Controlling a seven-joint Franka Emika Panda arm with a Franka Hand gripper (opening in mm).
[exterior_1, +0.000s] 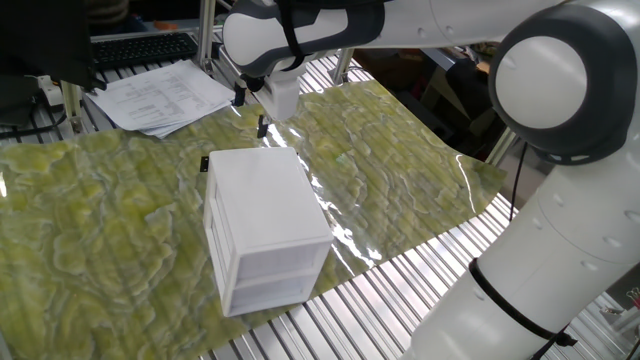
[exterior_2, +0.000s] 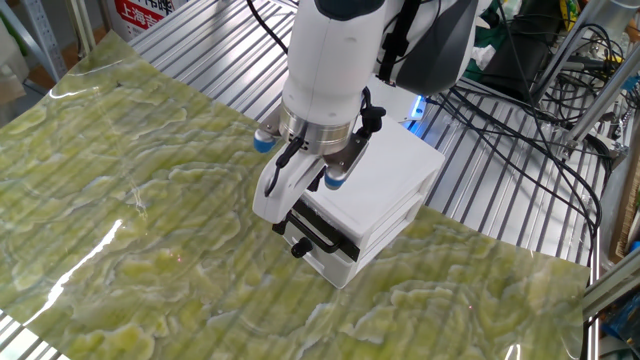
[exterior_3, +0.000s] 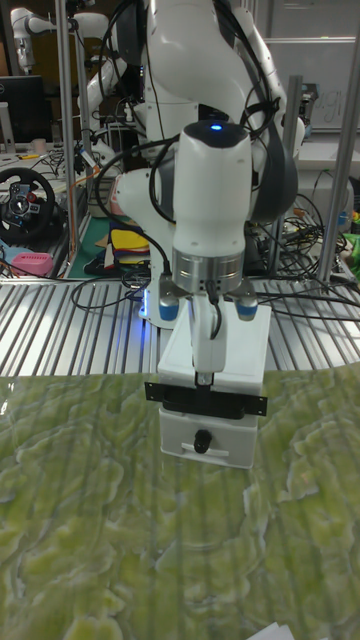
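A small white drawer cabinet stands on the green marbled sheet, its sides partly see-through. Its front, with a dark round knob, faces the camera in exterior view 3. My gripper is in front of the upper part of that front, in line with the cabinet in this view. Exterior view 1 shows the gripper beyond the cabinet, with black fingers spread apart and nothing between them. Seen from above, the gripper overlaps the cabinet's front edge and hides part of it.
Papers lie at the sheet's far left corner in exterior view 1, near a keyboard. Cables tangle over the slatted table behind the cabinet. Much of the green sheet is bare.
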